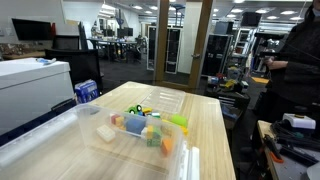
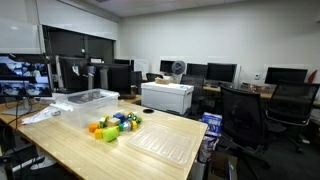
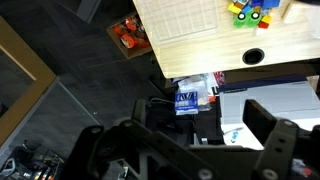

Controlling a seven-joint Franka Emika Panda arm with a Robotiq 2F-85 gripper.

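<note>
My gripper is open in the wrist view, with its two dark fingers spread apart and nothing between them. It hangs past the table's edge, over the floor side. Small coloured blocks (image 2: 118, 124) lie in a loose group on the wooden table; some of these blocks (image 3: 250, 14) appear at the top right of the wrist view. A clear plastic bin (image 2: 88, 104) stands beside them. On the table's other side lies a pale gridded mat (image 2: 166, 143), whose edge (image 3: 170, 20) shows at the top of the wrist view.
A black round disc (image 3: 254, 56) sits near the table edge. Beyond the table stand a white cabinet (image 2: 166, 97) and a blue-and-white box (image 2: 211, 130). Bare wood (image 1: 206, 130) shows at the table's right in exterior view 1.
</note>
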